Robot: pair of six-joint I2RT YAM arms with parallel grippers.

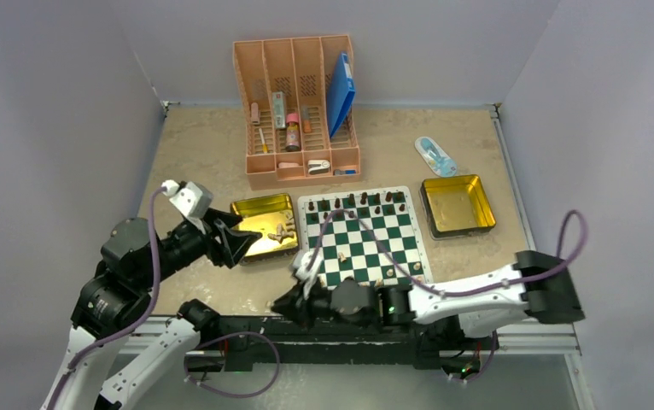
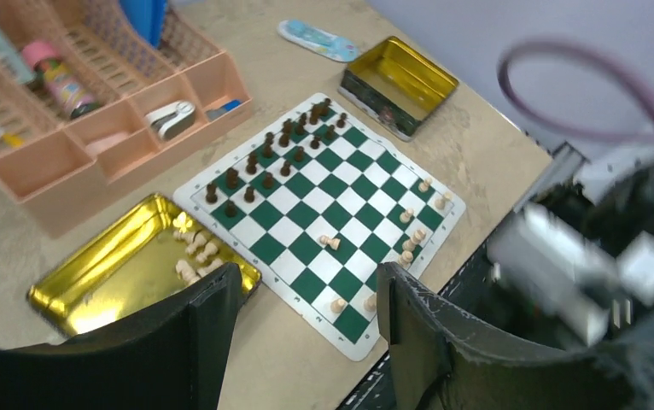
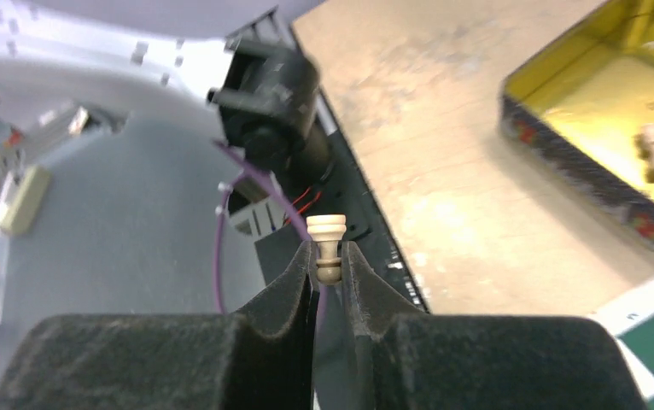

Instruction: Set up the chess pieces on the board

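The chessboard (image 1: pixel 362 235) carries dark pieces along its far rows and pale pieces along the near side, one pale piece lying on its side (image 2: pixel 329 242). Several pale pieces lie in the left gold tray (image 1: pixel 255 222). My left gripper hangs above and left of that tray, part open, nothing visible between its fingers. My right gripper is shut on a pale chess piece (image 3: pixel 327 225), over the near table edge left of the board's near side; in the top view it is blurred.
An empty gold tray (image 1: pixel 458 201) sits right of the board. A peach organiser (image 1: pixel 259 175) and a blue slipper-like item (image 1: pixel 436 156) stand at the back. The table is bare at far left. The right arm stretches across the board's near edge.
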